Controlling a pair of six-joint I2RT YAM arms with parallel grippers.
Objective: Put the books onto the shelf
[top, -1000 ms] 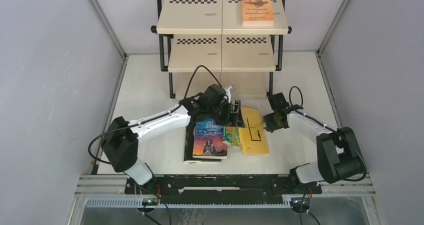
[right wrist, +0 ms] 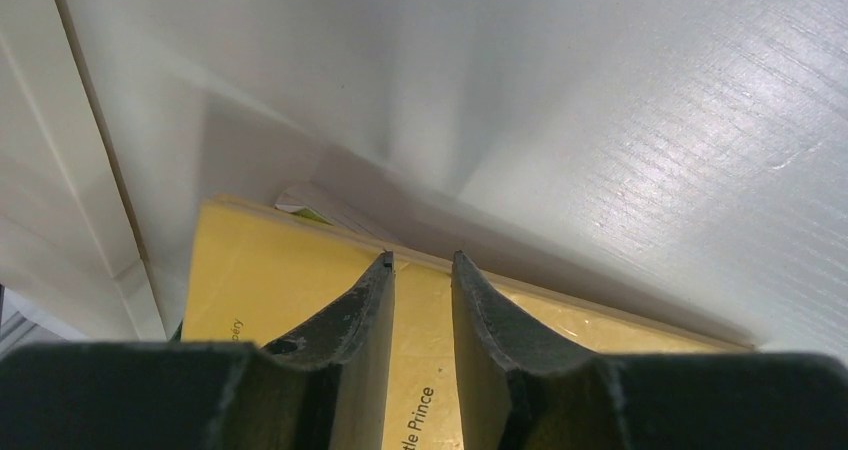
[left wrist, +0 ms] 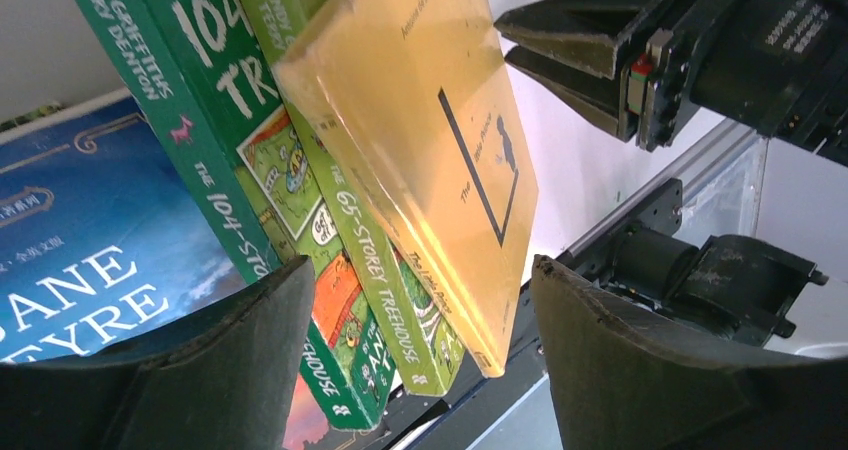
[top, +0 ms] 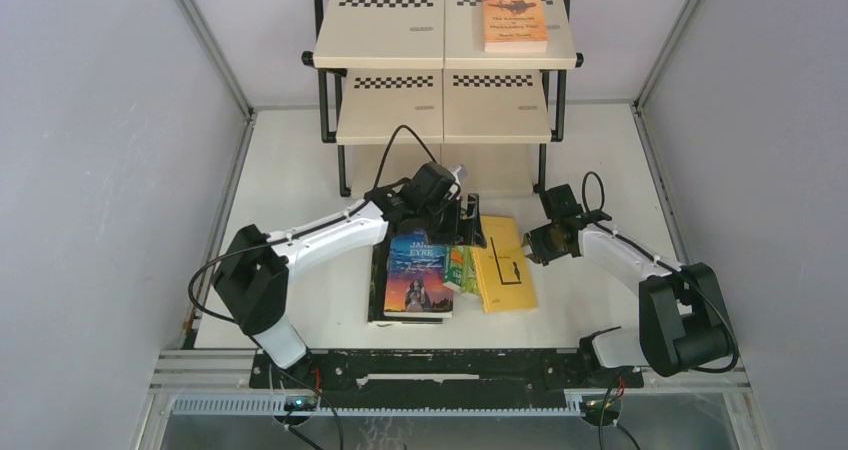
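Observation:
The yellow book, The Little Prince (top: 506, 275), leans its spine side over two green Treehouse books (left wrist: 372, 270) in the left wrist view. My left gripper is open above these books, its fingers wide apart with nothing gripped. By the yellow book's right edge is my right gripper (top: 533, 251), its fingers a narrow gap apart. In the right wrist view the yellow cover (right wrist: 300, 280) shows behind those fingers; I cannot make out whether they touch it. Jane Eyre (top: 417, 275) lies left of the green books, on top of a dark book or file (top: 377, 285).
A cream two-tier shelf (top: 390, 110) stands at the back, with an orange book (top: 515, 20) on its upper right board. The white table (top: 290, 190) is bare at the left and around the right arm. The left arm crosses over the books.
The left arm has shifted slightly toward the back. The yellow book has moved a little toward the front and left; the right gripper has barely moved.

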